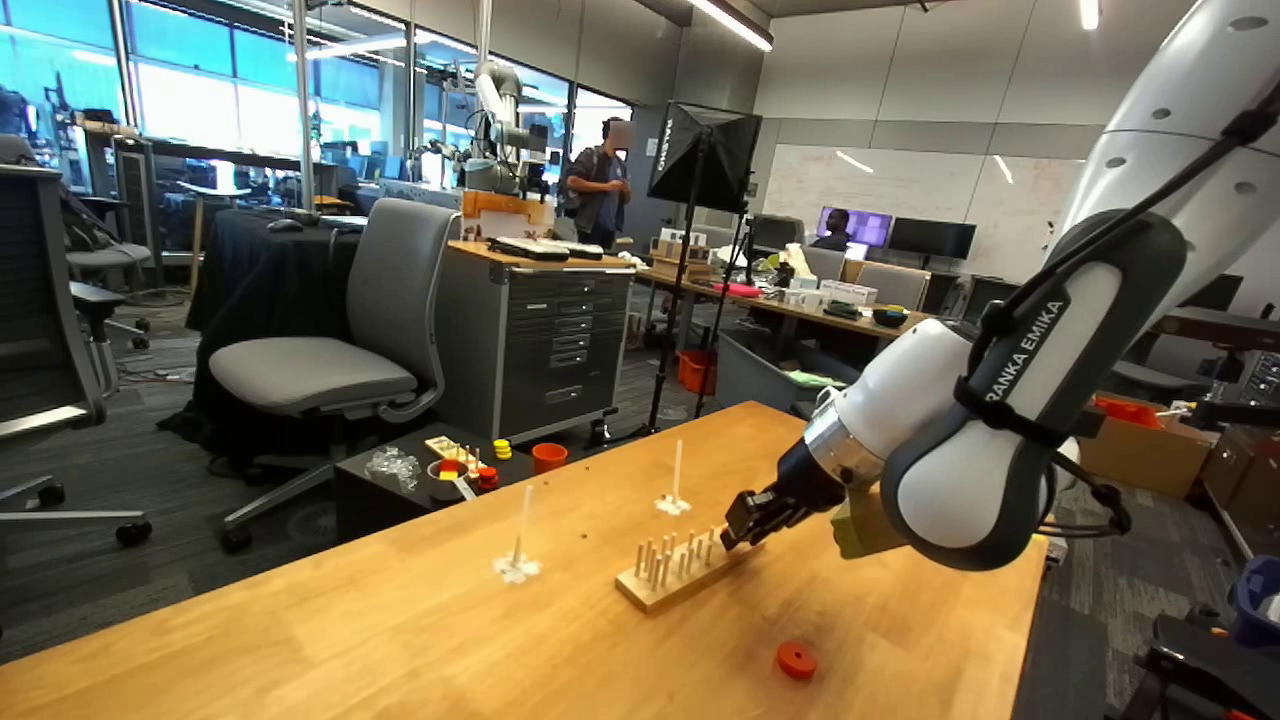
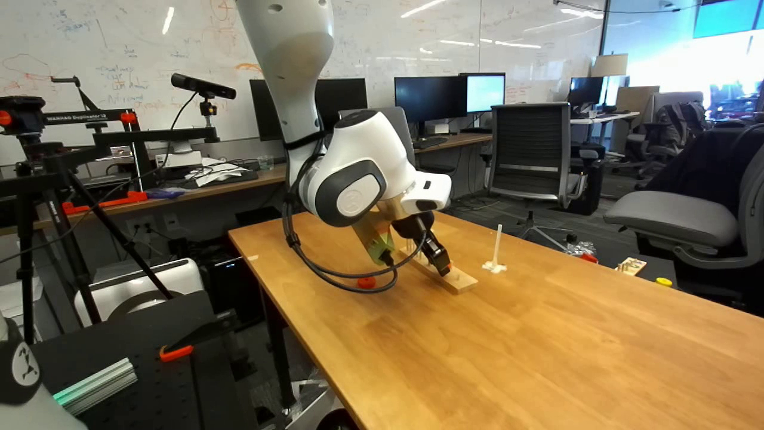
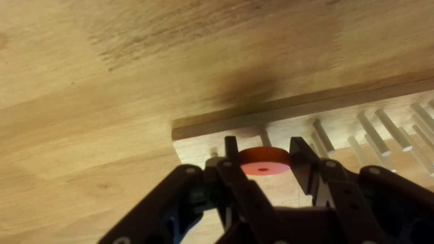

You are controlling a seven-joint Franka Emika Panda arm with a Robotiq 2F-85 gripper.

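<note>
An orange-red ring [image 3: 265, 161] with a small centre hole is pinched between the fingertips of my gripper. The gripper [image 1: 746, 528] hangs over the far end of a wooden peg board [image 1: 666, 584]. From the wrist, the board [image 3: 191, 147] shows bare wood at its near end and several upright pegs [image 3: 372, 134] to the right. One peg [image 3: 265, 137] stands right behind the ring; whether the ring touches it, I cannot tell. A second red ring [image 1: 795, 659] lies flat on the table, apart from the board.
Two thin white posts [image 1: 522, 528] on splayed white bases stand on the wooden table [image 1: 396, 612]. Beyond the table edge, a low black stand [image 1: 372, 498] carries small parts and an orange cup [image 1: 549, 456]. Much of the tabletop is bare.
</note>
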